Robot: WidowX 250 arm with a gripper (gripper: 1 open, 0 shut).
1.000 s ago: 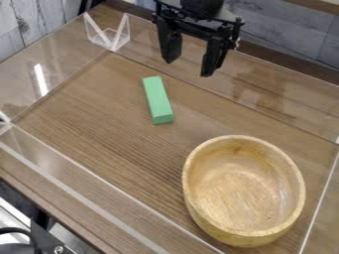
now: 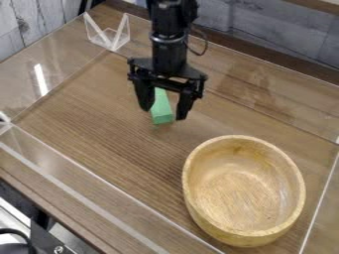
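The black gripper [image 2: 165, 91] hangs over the middle of the table, open, its two fingers spread to either side of a green rectangular block [image 2: 163, 112]. The block lies on the wooden table, its upper part partly hidden by the gripper body. Whether the fingers touch it cannot be told.
A large tan oval bowl [image 2: 244, 187] sits at the lower right of the table. A clear V-shaped plastic object [image 2: 106, 28] stands at the back left edge. The left side and the right back of the table are clear.
The gripper has come forward and down from the back of the table to over the green block, which looks unmoved.
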